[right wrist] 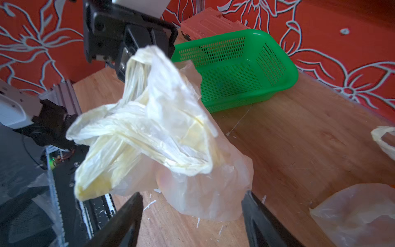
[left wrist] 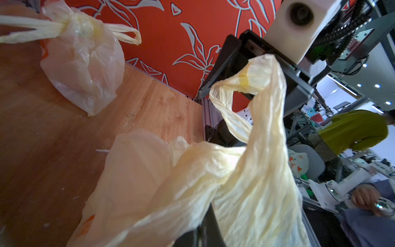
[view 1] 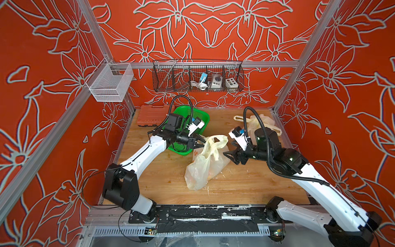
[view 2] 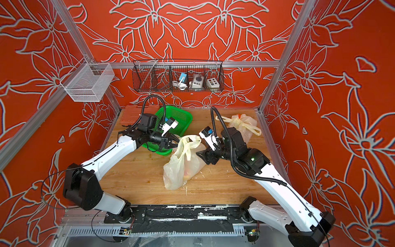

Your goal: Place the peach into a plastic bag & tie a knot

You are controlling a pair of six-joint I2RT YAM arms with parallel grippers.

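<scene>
The whitish plastic bag (view 1: 199, 170) stands at the middle of the table, its yellowish handle loop (view 1: 220, 142) sticking up to the right. A faint pinkish shape shows through its side; the peach itself cannot be made out. My left gripper (view 1: 202, 142) is at the upper left of the bag, shut on gathered handle plastic, which covers most of its fingers (left wrist: 212, 226) in the left wrist view. To the right of the bag, my right gripper (view 1: 231, 157) stands open below the loop. Its fingers (right wrist: 128, 222) are apart with no plastic pinched between them.
Behind the left gripper is a green basket (right wrist: 284, 76), with a red case (view 1: 154, 115) at the back left. Another tied bag lies at the back right, behind the right arm. The front right of the table is clear.
</scene>
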